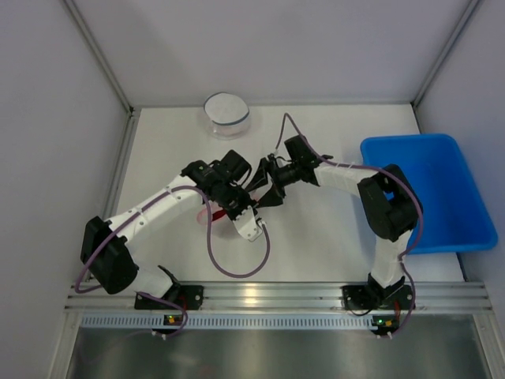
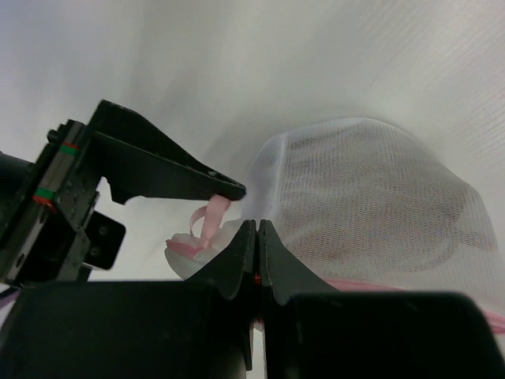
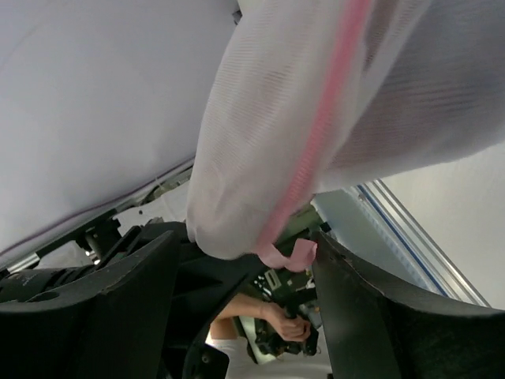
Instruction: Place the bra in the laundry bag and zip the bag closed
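The white mesh laundry bag [image 2: 367, 205] with pink trim is held up in the middle, largely hidden by both arms in the top view. My left gripper is shut on the bag's edge, a little red showing at its fingers. My right gripper is part open at the bag's corner, where a pink zipper-end loop sits between or just at its fingers; in the left wrist view that loop touches a fingertip. I cannot tell the bra apart from the bag; red fabric [image 1: 219, 214] shows under the left gripper.
A blue plastic bin [image 1: 438, 197] fills the right side. A white round lidded container [image 1: 226, 109] stands at the back. The worktop is clear at back left and front centre, between walls on the sides.
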